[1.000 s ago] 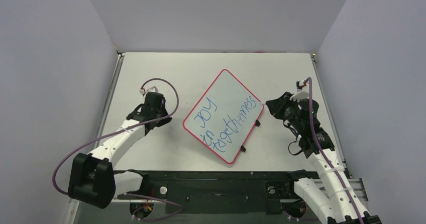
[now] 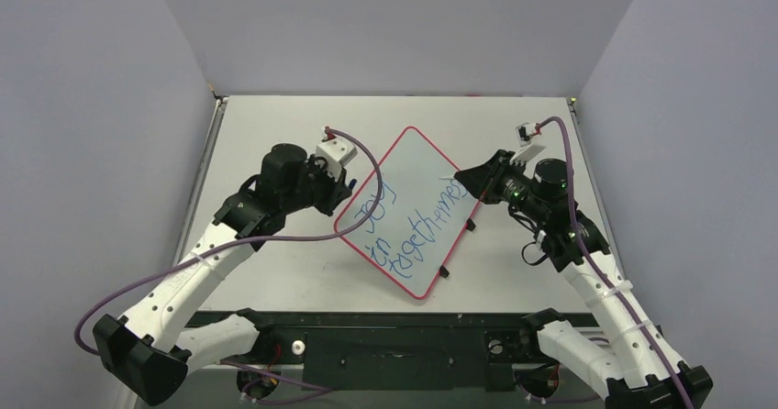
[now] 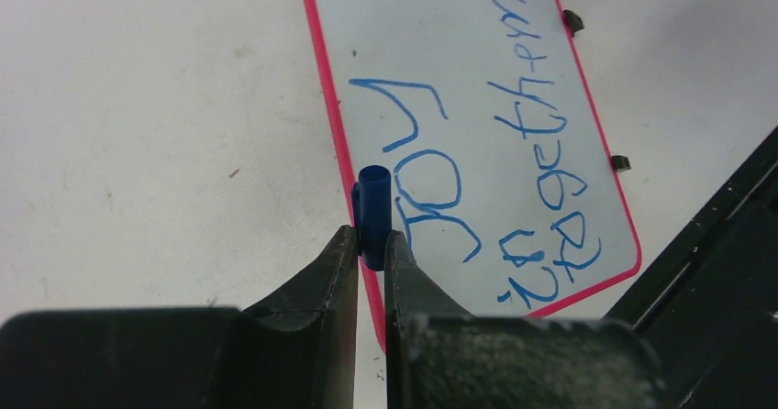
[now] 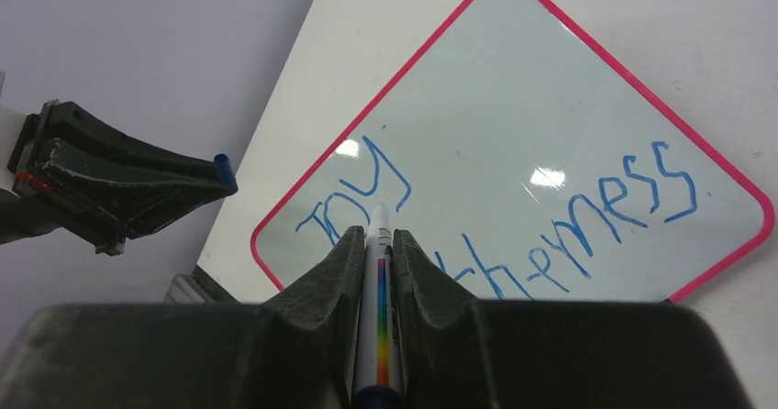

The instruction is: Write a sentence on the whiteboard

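Observation:
The whiteboard (image 2: 415, 157), edged in red, lies tilted on the table with blue handwriting (image 2: 429, 218) reading roughly "Joy in togetherness". My left gripper is shut on a dark blue cap (image 3: 374, 198), which points up from its fingertips. In the top view this gripper is over the board's left edge. A white marker (image 4: 372, 308) with a rainbow stripe is held in my right gripper, also shut. Its pale tip (image 4: 379, 215) is uncapped and points toward the left gripper, apart from the cap. From above, the right gripper covers part of the board's right edge.
Two black clips (image 2: 471, 225) sit along the board's lower right edge. Purple cables loop above both arms, the left one (image 2: 365, 152) crossing over the board. Bare table (image 2: 514, 281) lies around the board, with grey walls at the sides.
My left gripper has moved right and toward the back, up to the board's left edge. My right gripper has come left over the board's right corner, hiding the end of the writing.

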